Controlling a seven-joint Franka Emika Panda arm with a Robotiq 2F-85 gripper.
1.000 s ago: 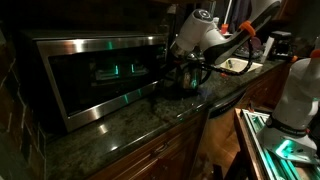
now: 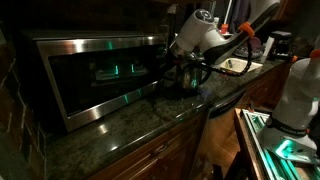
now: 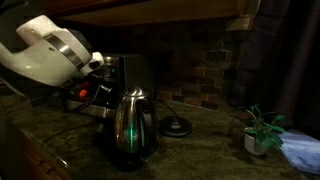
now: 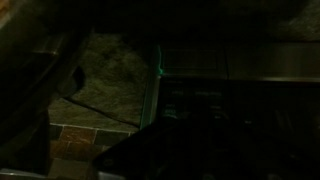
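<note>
The white arm [image 2: 205,38] reaches in over the counter from the right, its wrist end beside the right edge of a microwave [image 2: 105,75] with a metal frame. Around x at that corner, my gripper [image 2: 172,72] is a dark shape, and its fingers cannot be made out there. The wrist view is very dark: the microwave's control side [image 4: 195,62] fills the right, while the fingers blend into shadow. A shiny kettle [image 3: 135,125] stands on the counter, close to the arm in exterior view 2. No held object shows.
A round dark base [image 3: 175,126] with a cable sits behind the kettle. Farther right is a potted plant [image 3: 262,132] beside a pale cloth [image 3: 300,150]. Bare counter [image 2: 100,142] lies before the microwave; a sink [image 2: 240,65] is farther back.
</note>
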